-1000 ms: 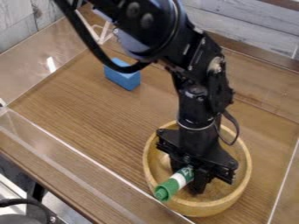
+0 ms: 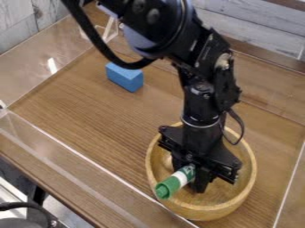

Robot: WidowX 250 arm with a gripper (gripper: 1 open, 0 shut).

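My black gripper [image 2: 195,162] reaches down into a round tan bowl [image 2: 220,201] at the lower right, shut on a white tube with green ends [image 2: 172,185]. The tube lies tilted, its green end toward the bowl's near left rim. The fingertips are partly hidden inside the bowl.
A blue block [image 2: 125,77] lies at the back left of the wooden tray [image 2: 78,116]. The tray's middle and left are clear. Walls border it, and a dark cable shows at the lower left corner.
The arm and gripper have shifted slightly, with the tube's green end rising a little from where it was.
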